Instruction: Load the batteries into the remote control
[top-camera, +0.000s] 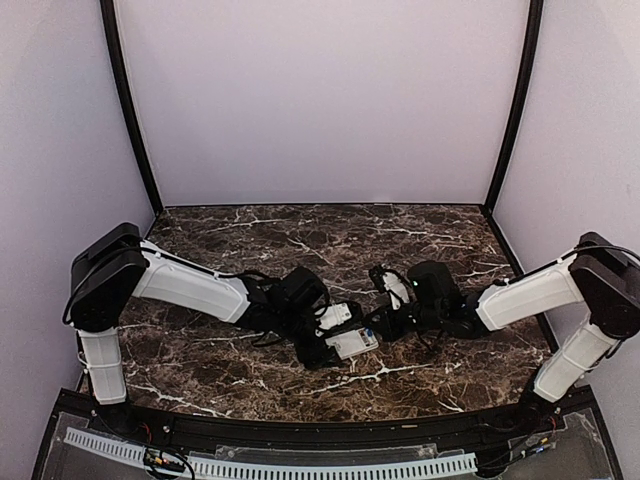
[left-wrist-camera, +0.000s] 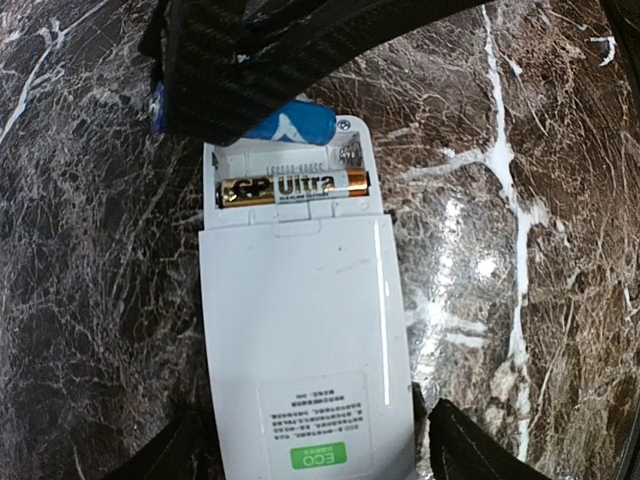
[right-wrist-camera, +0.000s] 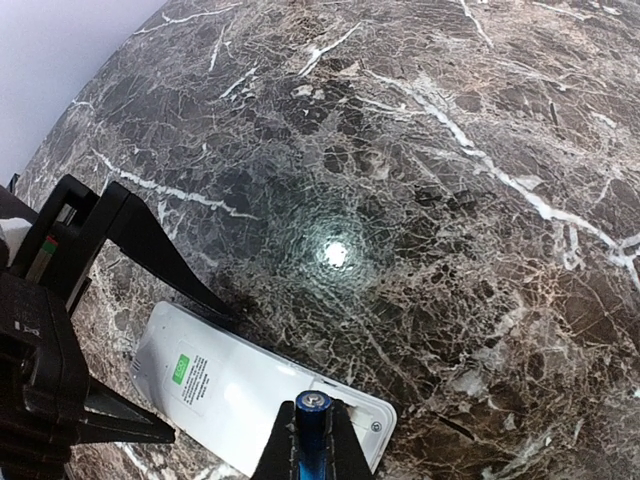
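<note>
The white remote control (left-wrist-camera: 305, 320) lies on the marble table, its back up, the battery compartment bare at one end. One black-and-copper battery (left-wrist-camera: 290, 187) rests crosswise in that compartment. At the remote's sides, my left gripper is shut on its body. A blue battery (left-wrist-camera: 300, 122) sits at the compartment's outer end, partly hidden by the right fingers (left-wrist-camera: 205, 80) in the left wrist view. My right gripper is shut on this blue battery, whose metal end faces up in the right wrist view. Whether the blue battery touches the compartment I cannot tell.
The dark marble table (top-camera: 330, 240) is clear behind and in front of the arms. White walls (top-camera: 330, 100) stand at the back and sides. Both arms are close together over the remote.
</note>
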